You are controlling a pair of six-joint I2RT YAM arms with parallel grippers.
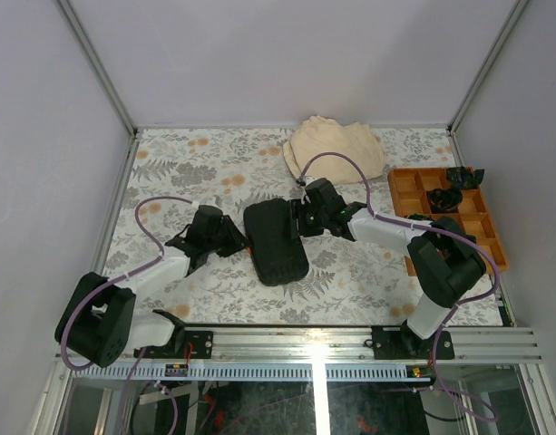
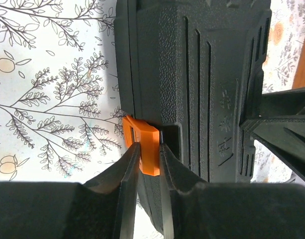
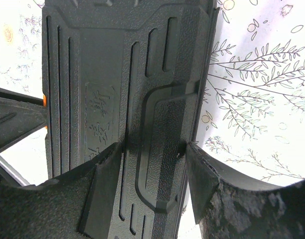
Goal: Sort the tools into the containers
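A black plastic tool case (image 1: 276,245) lies closed, slightly slanted, in the middle of the table. On its left side is an orange latch (image 2: 149,144). In the left wrist view, the fingertips of my left gripper stand close on either side of this latch; whether they press on it cannot be made out. My right gripper is shut on the case from the right, its fingers on both sides of the moulded handle part (image 3: 164,144) along that edge. What lies inside the case is hidden.
An orange compartment tray (image 1: 408,192) stands at the right, with black items (image 1: 444,198) in it and my right arm partly over it. A crumpled beige cloth (image 1: 336,149) lies behind the case. The table's back left and front middle are clear.
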